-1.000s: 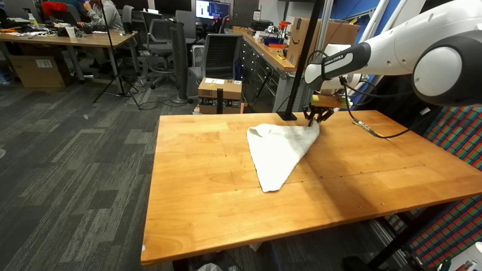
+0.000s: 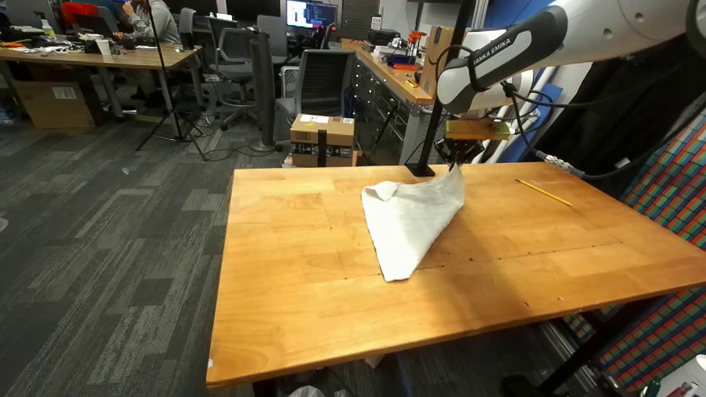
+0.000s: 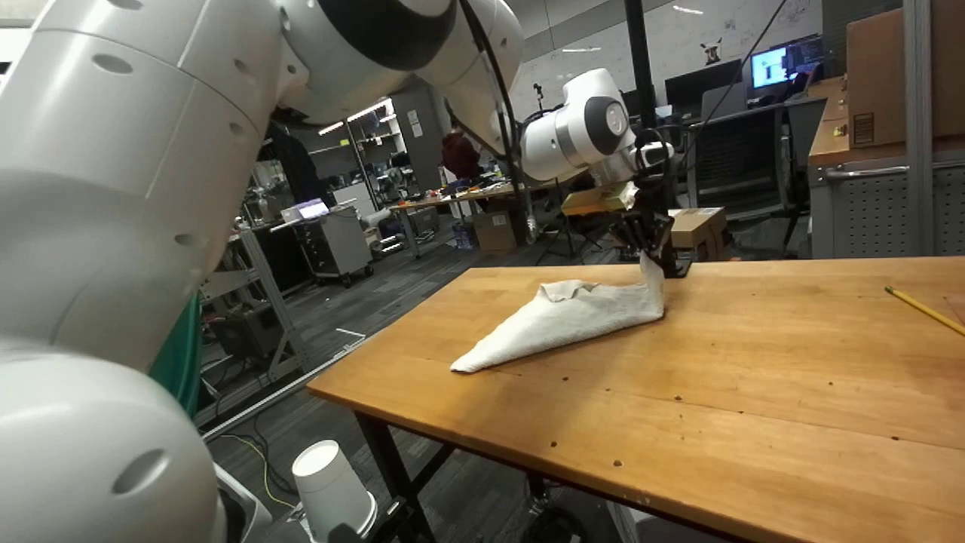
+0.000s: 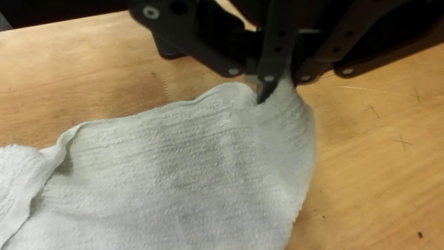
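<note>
A white cloth point(image 2: 408, 221) lies folded into a rough triangle on the wooden table, with its narrow tip toward the front edge in exterior view 1. Its far right corner is pulled up off the wood, and there my gripper point(image 2: 455, 164) is shut on it. The wrist view has the cloth point(image 4: 179, 166) bunching up between the fingertips of the gripper. From exterior view 2, the raised corner of the cloth point(image 3: 653, 280) stands nearly upright below the gripper point(image 3: 649, 253), while the rest stays on the table.
A yellow pencil point(image 2: 543, 192) lies at the table's right. Close behind the gripper, a black pole point(image 2: 437, 112) rises from a base at the far edge. The table's front and left point(image 2: 284, 291) are mostly bare.
My gripper has risen and shifted slightly left in exterior view 1, drawing the cloth's far right corner upward. The tip near the front has stayed where it was.
</note>
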